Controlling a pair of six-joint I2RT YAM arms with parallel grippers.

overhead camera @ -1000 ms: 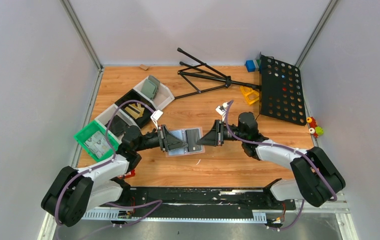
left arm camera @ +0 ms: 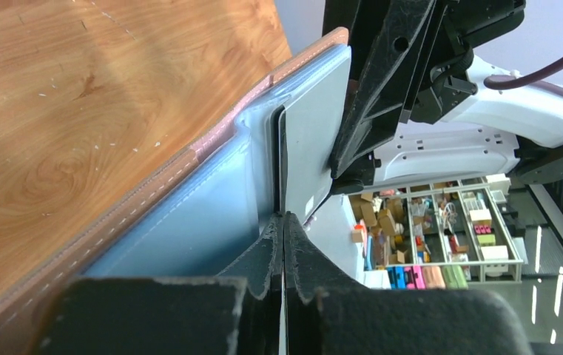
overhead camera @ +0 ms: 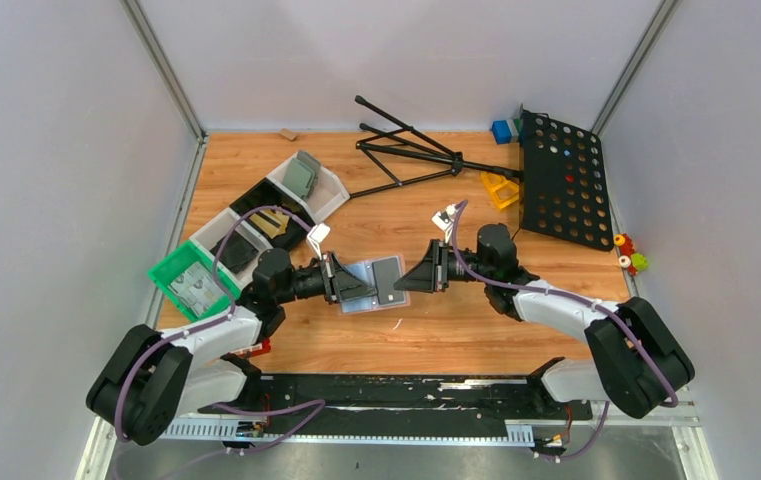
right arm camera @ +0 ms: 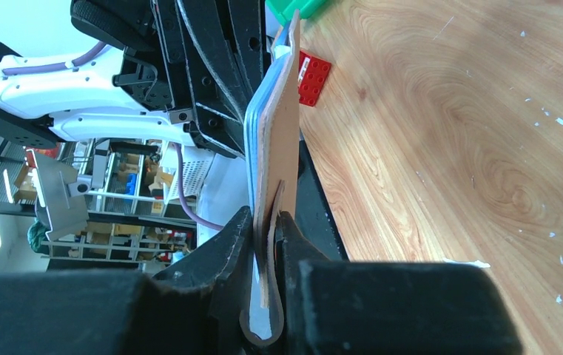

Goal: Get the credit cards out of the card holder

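The open card holder (overhead camera: 356,303), pale blue inside with a tan cover (right arm camera: 282,122), is held off the table between my arms. A flat grey card (left arm camera: 312,118) lies against its inner face at the right half. My right gripper is shut on the holder's edge, and one of its fingers lies over the card in the left wrist view. My left gripper is shut, its tips meeting at the card's near edge. Nothing clearly shows between them. The blue sleeve (left arm camera: 211,214) shows beside those tips.
At the left stand bins, among them a green one (overhead camera: 168,270) and a white one (overhead camera: 333,195). A black tripod (overhead camera: 406,150) and a perforated black panel (overhead camera: 564,180) lie at the back and right. A red brick (right arm camera: 313,79) lies near the left arm. Front middle table is clear.
My left gripper has shifted slightly to the right. My right arm stays nearly still.
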